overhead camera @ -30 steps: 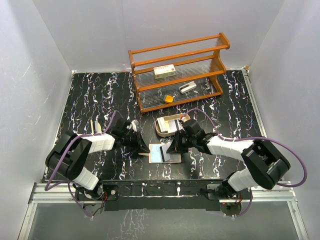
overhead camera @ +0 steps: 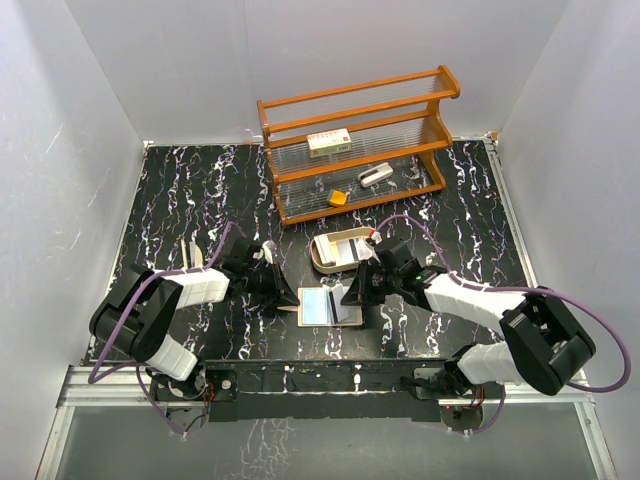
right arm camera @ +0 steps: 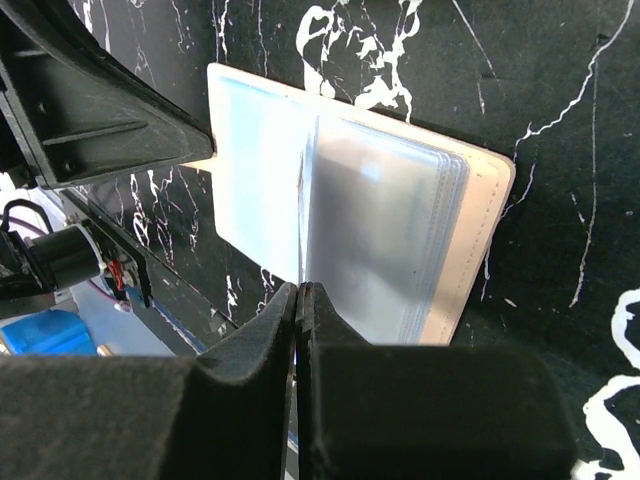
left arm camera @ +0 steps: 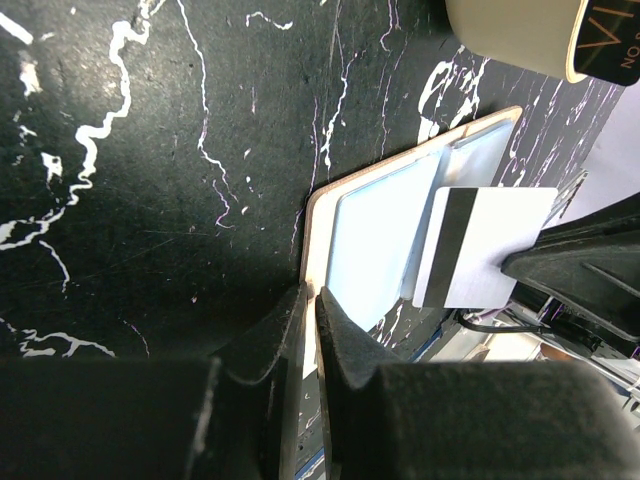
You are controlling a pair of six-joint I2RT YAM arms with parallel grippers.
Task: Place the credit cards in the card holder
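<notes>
The open card holder [overhead camera: 312, 306] lies at the front middle, tan-edged with clear sleeves. My left gripper is at its left edge; whether its fingers are fully closed is hard to tell. My right gripper is shut over the holder's right half. In the left wrist view a white card [left arm camera: 485, 255] with a black stripe stands at the right gripper's tip; in the right wrist view it appears edge-on above the fingertips.
A tan box [overhead camera: 326, 260] of cards sits just behind the holder. A wooden rack [overhead camera: 290, 214] with small items stands at the back. The table is clear to the far right.
My right gripper has moved to the right over the holder, along with the striped card at its tip. My left arm has barely moved.
</notes>
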